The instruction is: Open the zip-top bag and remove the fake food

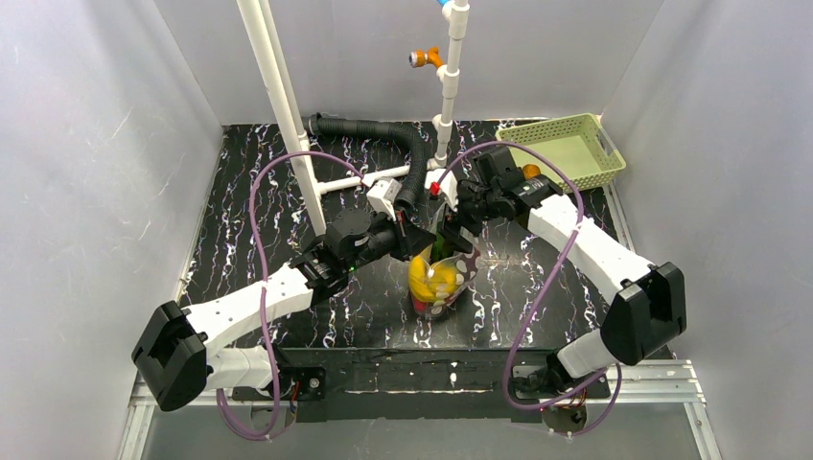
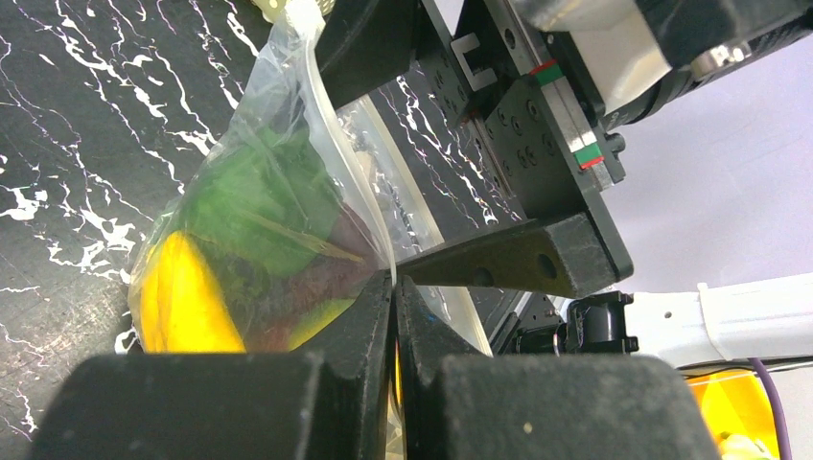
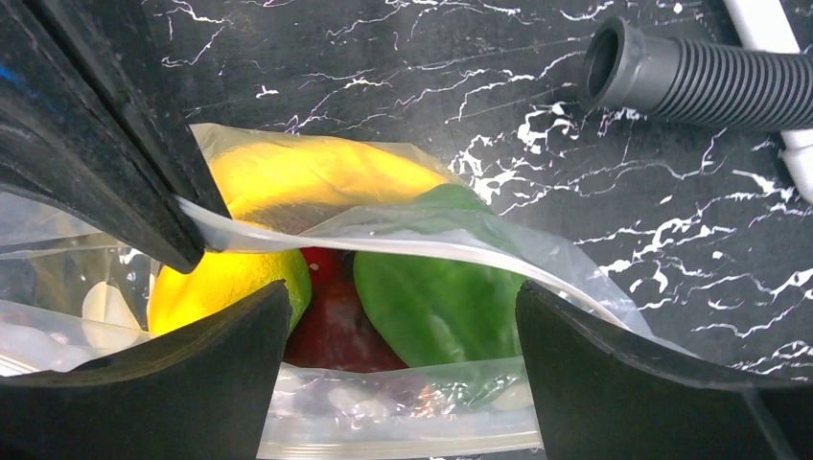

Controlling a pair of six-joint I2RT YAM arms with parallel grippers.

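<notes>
The clear zip top bag (image 1: pixel 444 299) stands with its mouth open near the table's middle. Inside it the right wrist view shows a green food piece (image 3: pixel 436 307), a dark red one (image 3: pixel 340 331) and yellow ones (image 3: pixel 225 292). My left gripper is shut on the bag's rim (image 2: pixel 347 158), a thin edge of plastic between its fingertips. My right gripper is open at the bag mouth, one finger (image 3: pixel 206 369) on the side of the yellow food and the other (image 3: pixel 604 364) beyond the green piece. Nothing is gripped between them.
A light green basket (image 1: pixel 614 171) stands at the back right with an orange item (image 1: pixel 531 171) in it. White pipes (image 1: pixel 448 96) and a black corrugated hose (image 1: pixel 369 126) are behind the bag. Table to both sides of the bag is clear.
</notes>
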